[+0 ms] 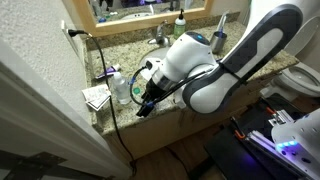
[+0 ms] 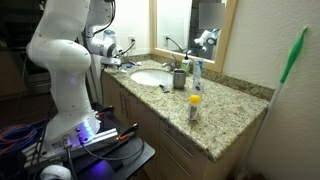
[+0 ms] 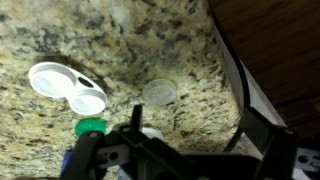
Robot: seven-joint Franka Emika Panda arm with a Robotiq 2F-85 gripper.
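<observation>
My gripper is open above the granite counter, its dark fingers standing wide apart at the bottom of the wrist view. A small clear round disc (image 3: 160,92) lies flat on the stone, just ahead of the gap between them. To its left is a white two-welled case (image 3: 68,88) that looks like a contact lens case. Below that case sits a green cap (image 3: 90,127), close by the left finger. From outside, the gripper (image 1: 146,106) hangs low near the counter's front edge, and the arm hides part of the surface there.
A clear bottle stands left of the gripper, beside a white paper packet (image 1: 97,97). A sink (image 2: 152,77) and a yellow-capped bottle (image 2: 194,107) are farther along the counter. A dark cord (image 1: 107,75) hangs over the counter's left side.
</observation>
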